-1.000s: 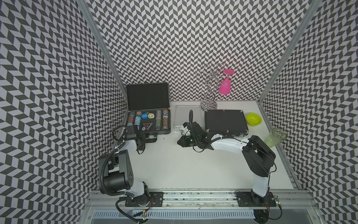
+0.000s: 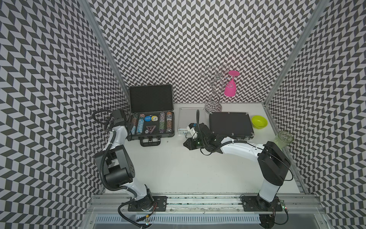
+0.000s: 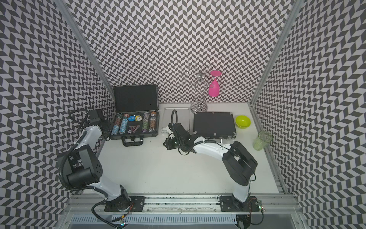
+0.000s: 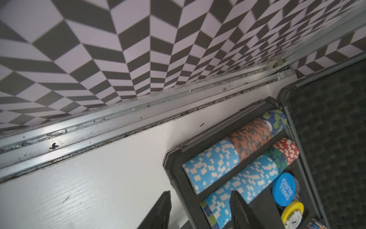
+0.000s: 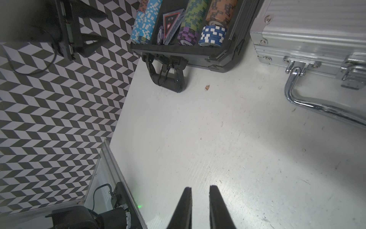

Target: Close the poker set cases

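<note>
The black poker case (image 2: 151, 131) at back left stands with its lid (image 2: 151, 97) raised, chip rows and blind buttons visible. A closed silver case (image 3: 176, 114) lies beside it, and a closed black case (image 3: 214, 124) at the right. My left gripper is open, empty, over the left end of the open case's chip tray. My right gripper is part open with nothing between its fingers, above bare table in front of the silver case, whose chrome handle (image 5: 324, 108) shows in the right wrist view.
A wire stand (image 2: 213, 106) holding a pink glass (image 2: 230, 89) is at the back. A yellow-green bowl (image 2: 259, 122) and a glass (image 2: 284, 139) sit on the right. The front of the table (image 2: 198, 175) is clear.
My left arm has risen and moved left and back to the open case's left side. The right gripper has shifted slightly right. The cases have not moved.
</note>
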